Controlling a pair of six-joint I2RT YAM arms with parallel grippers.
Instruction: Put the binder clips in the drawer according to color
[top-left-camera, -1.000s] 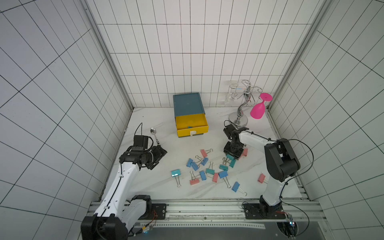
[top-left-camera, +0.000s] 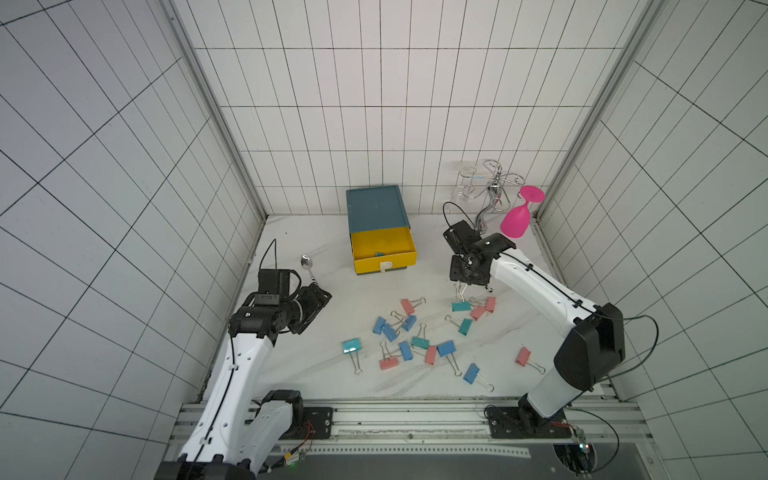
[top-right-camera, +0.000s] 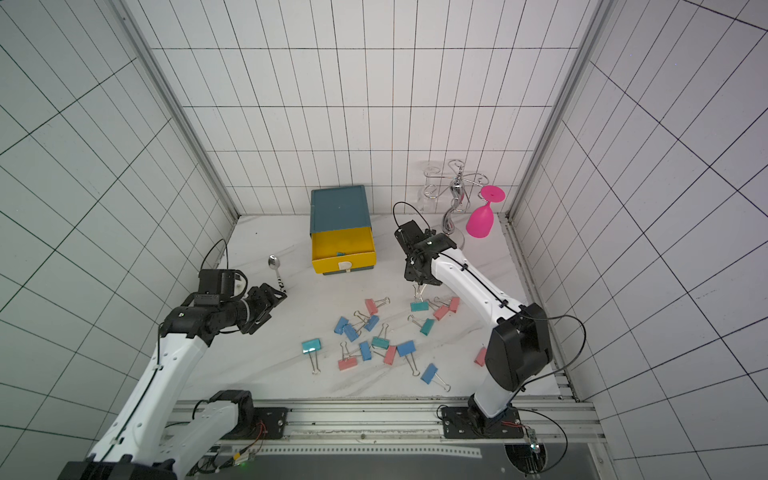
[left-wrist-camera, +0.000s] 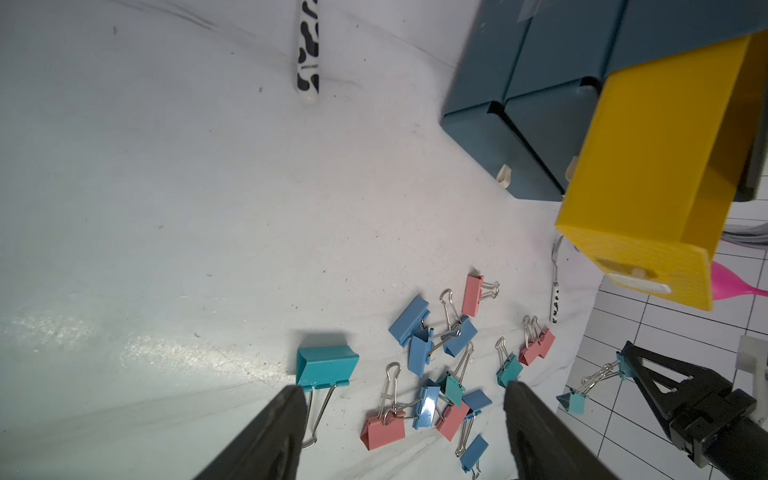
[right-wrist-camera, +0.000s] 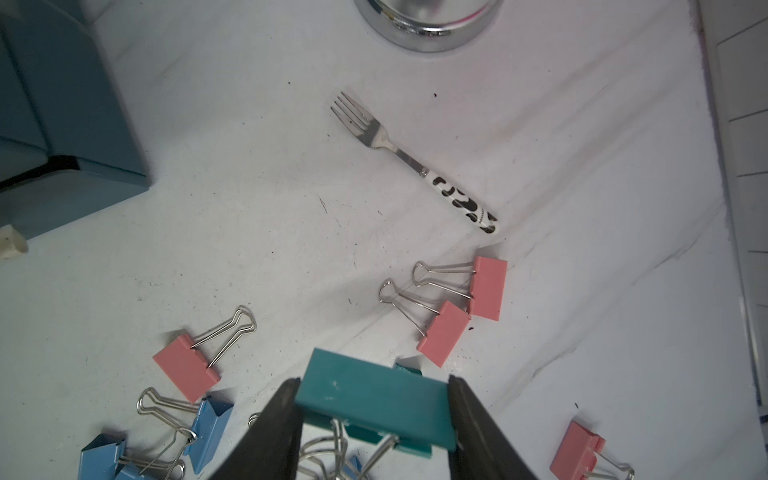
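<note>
My right gripper is shut on a teal binder clip (right-wrist-camera: 360, 392), raised above the table. A second teal clip (left-wrist-camera: 573, 401) hangs below it in the left wrist view, their wire handles seemingly hooked together. Over the table's left side, my left gripper stands open and empty. The yellow drawer (top-left-camera: 384, 262) is pulled out of the blue-grey box (top-left-camera: 377, 208); something small and teal shows inside. Several blue clips (top-left-camera: 389, 332), pink clips (top-left-camera: 408, 306) and teal clips (top-left-camera: 352, 345) lie on the table.
A spoon (top-left-camera: 307, 262) lies left of the box. To its right are a fork (right-wrist-camera: 424, 169), a metal stand (top-left-camera: 493, 188) and an upturned pink goblet (top-left-camera: 517, 220). Bare table separates the box from the clips.
My right gripper has risen and moved back from the table, lifting the teal clip with the second one hanging from it. The left arm has shifted slightly left.
</note>
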